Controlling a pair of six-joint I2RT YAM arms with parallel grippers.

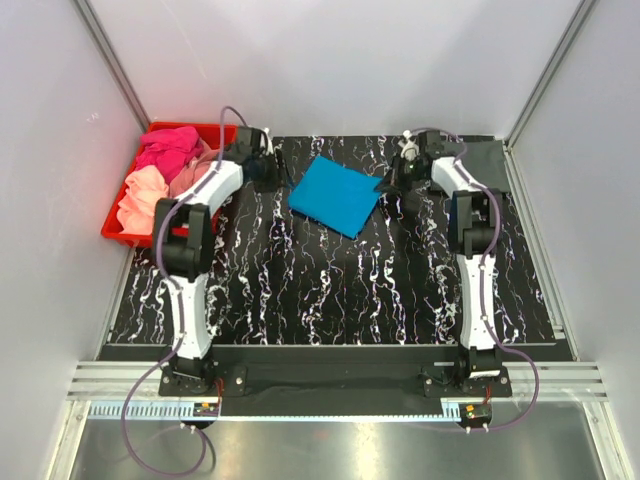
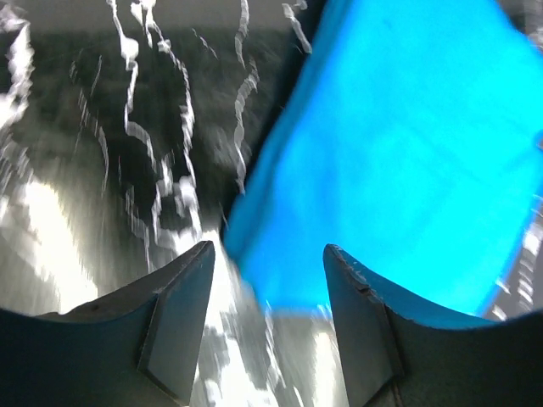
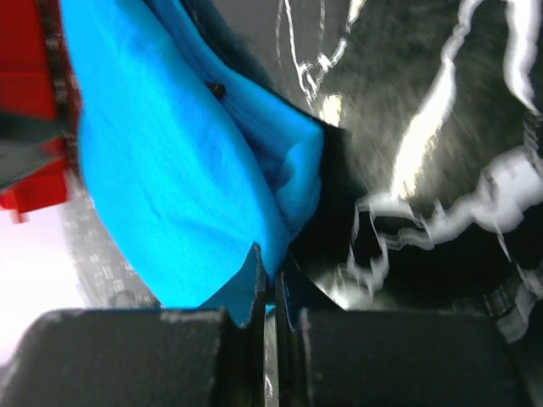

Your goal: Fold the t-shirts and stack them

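Observation:
A folded blue t-shirt [image 1: 332, 195] lies on the black marbled table, centre back. My left gripper [image 1: 279, 172] stands open at its left side; in the left wrist view the shirt [image 2: 390, 153] fills the right half beyond the open fingers [image 2: 182, 305]. My right gripper [image 1: 389, 181] is shut on the edge of the shirt at its right corner; in the right wrist view the pinched blue fabric [image 3: 178, 161] runs down into the fingertips.
A red basket [image 1: 120, 230] at the back left holds pink and salmon shirts. A grey square pad [image 1: 485, 165] lies at the back right, partly under my right arm. The front of the table [image 1: 330, 300] is clear.

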